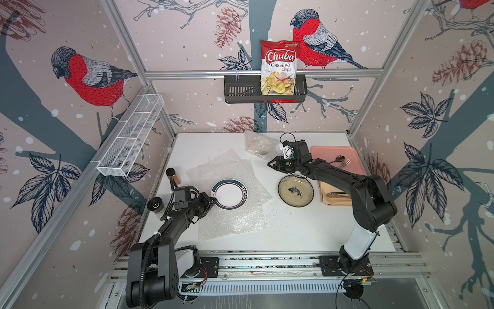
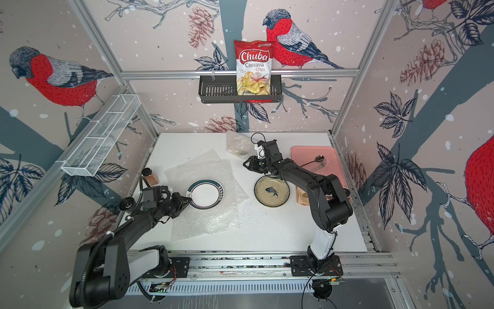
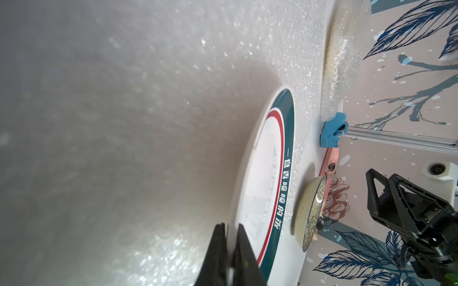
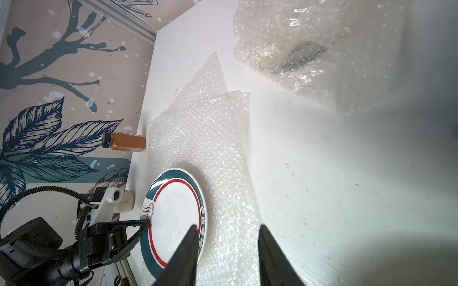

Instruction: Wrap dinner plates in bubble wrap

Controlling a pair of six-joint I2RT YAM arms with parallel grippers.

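A white plate with a teal rim and red ring (image 1: 229,194) is over the flat bubble wrap sheet (image 1: 231,225), left of the table's middle. My left gripper is shut on its left edge; in the left wrist view the plate slants, with a shadow on the wrap beside it. I cannot tell whether its underside touches the sheet. A second plate, beige with a fish drawing (image 1: 296,191), lies right of the sheet. My right gripper stands open above the table behind that plate, nothing between its fingers.
A bubble-wrapped bundle (image 4: 314,52) lies at the back. A pink tray with cutlery (image 1: 355,154) is at right. Two jars, one a brown shaker (image 4: 128,141), stand at the left edge. A blue tape dispenser (image 3: 333,129) stands right of the bundle. The front right table is bare.
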